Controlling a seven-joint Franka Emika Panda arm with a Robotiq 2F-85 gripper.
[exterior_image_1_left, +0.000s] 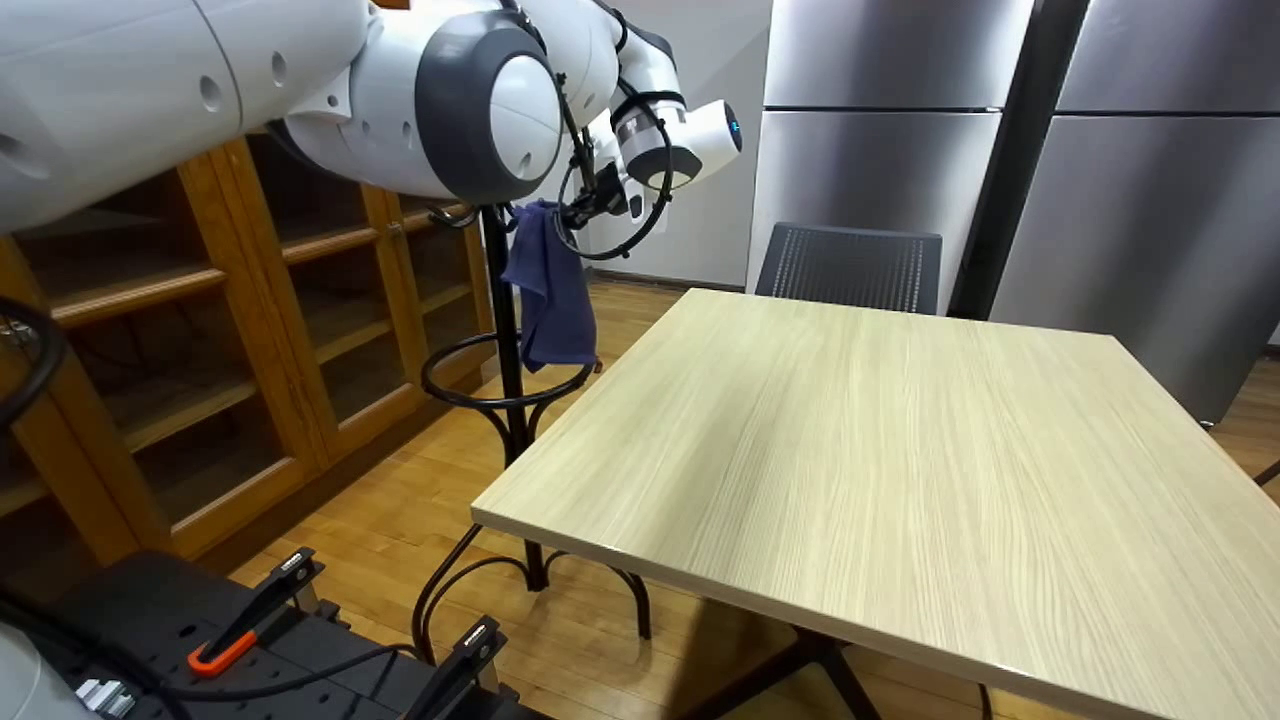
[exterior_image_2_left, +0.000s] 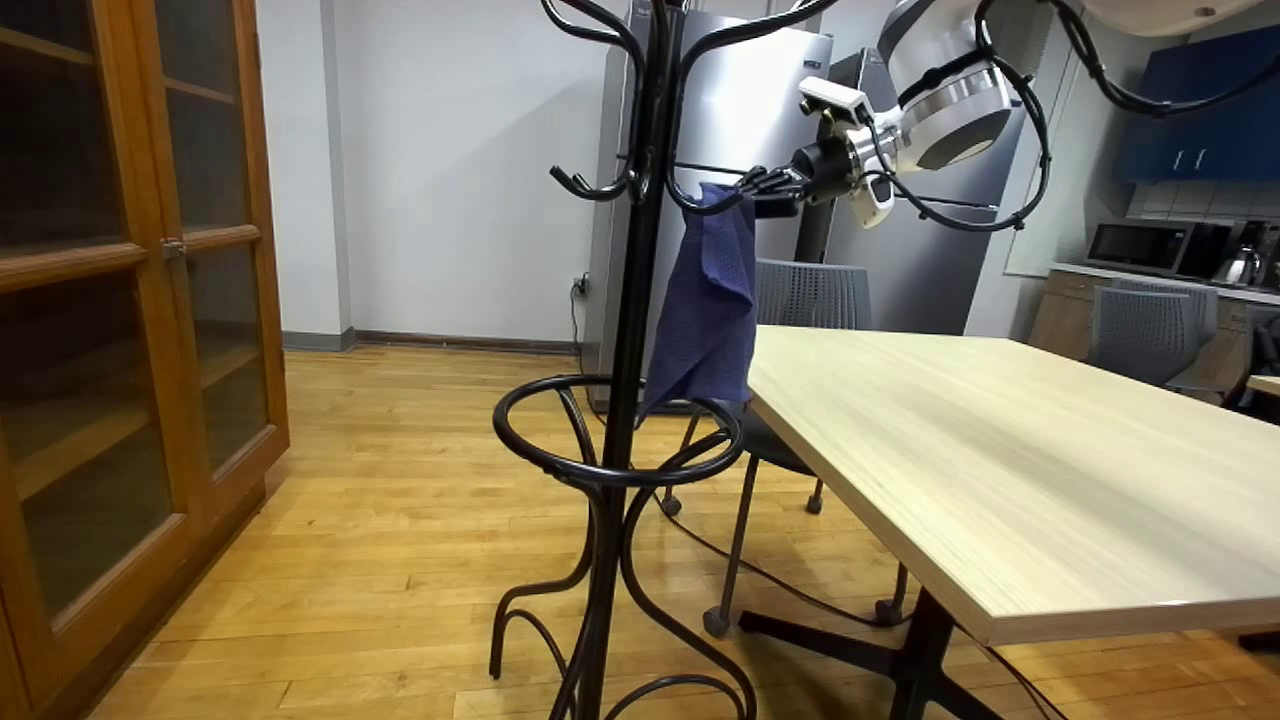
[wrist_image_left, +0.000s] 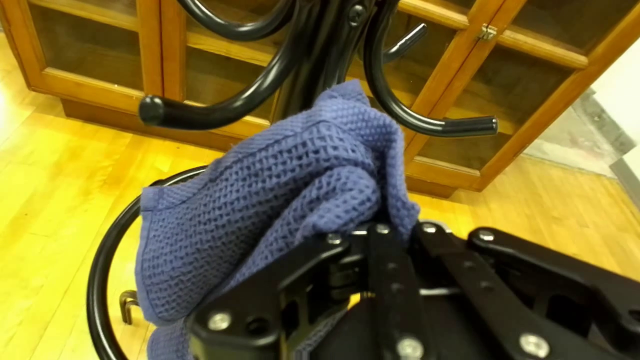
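A blue-purple waffle cloth hangs from my gripper, whose fingers are shut on it. In exterior view 2 the cloth droops beside the black coat rack, its top close to a lower hook. Whether the hook bears any of its weight cannot be told. From the wrist view, the cloth's upper edge lies between two curved hooks, one at left and one at right. My gripper stands on the table side of the rack in exterior view 1.
A bare wooden table stands right of the rack. The rack's lower ring sits around the cloth's bottom end height. Glass-door cabinets line the left side, and a grey chair is behind the table.
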